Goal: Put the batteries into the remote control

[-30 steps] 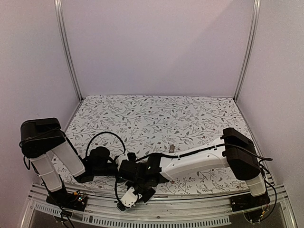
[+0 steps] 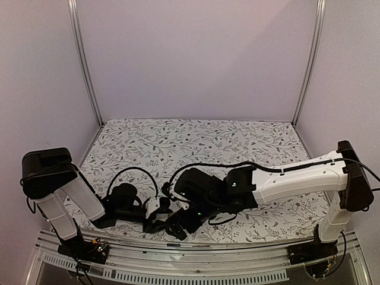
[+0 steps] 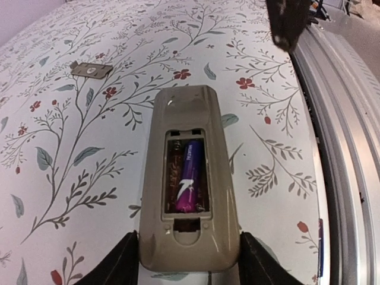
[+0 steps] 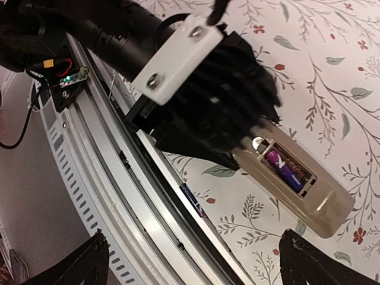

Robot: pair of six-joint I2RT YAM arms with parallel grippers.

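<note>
The grey-brown remote (image 3: 189, 110) lies back up with its battery compartment uncovered. Inside rests a purple battery (image 3: 190, 175); whether the darker strip beside it is another battery I cannot tell. My left gripper has one finger along each side of the remote's near end, against or very close to it; how firmly does not show. My right gripper is wide open and empty, to the right of the remote. A slim dark blue piece, apparently a battery (image 4: 192, 200), lies along the table's front edge. The small battery cover (image 3: 92, 70) lies apart on the cloth.
A metal rail (image 2: 196, 252) runs along the table's front edge, close to both grippers. The patterned cloth (image 2: 196, 139) is bare toward the back. The two arms meet closely at the front.
My right gripper has drawn back to the right, away from my left gripper, and turned. The left arm has hardly moved.
</note>
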